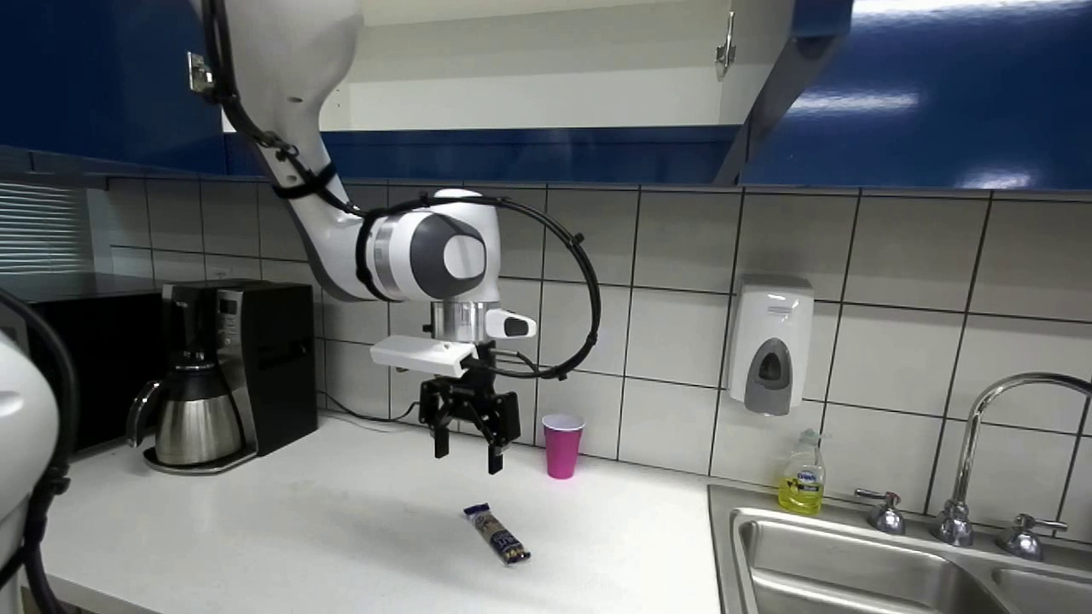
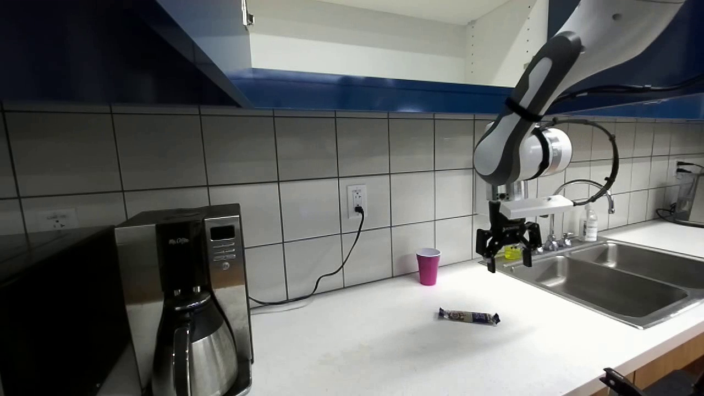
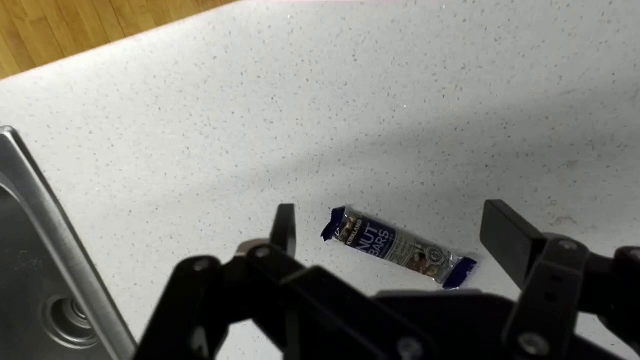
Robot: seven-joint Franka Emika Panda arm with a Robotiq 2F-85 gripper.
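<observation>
A wrapped nut bar (image 1: pixel 497 534) with dark blue ends lies flat on the white counter. Above it, clear of the counter, hangs my gripper (image 1: pixel 468 457), fingers pointing down and open. From the wrist camera, the nut bar (image 3: pixel 399 247) appears between the two spread fingertips, lying aslant and touching neither. Exterior view 2 has the gripper (image 2: pixel 509 265) higher than the nut bar (image 2: pixel 469 317) and a little to its right in the picture.
A pink cup (image 1: pixel 562 447) stands near the tiled wall behind the bar. The steel sink (image 1: pixel 723 542) is to the right, with a yellow soap bottle (image 1: pixel 804 475) at its back rim. A coffee maker (image 1: pixel 281 358) occupies the left. Counter around the bar is clear.
</observation>
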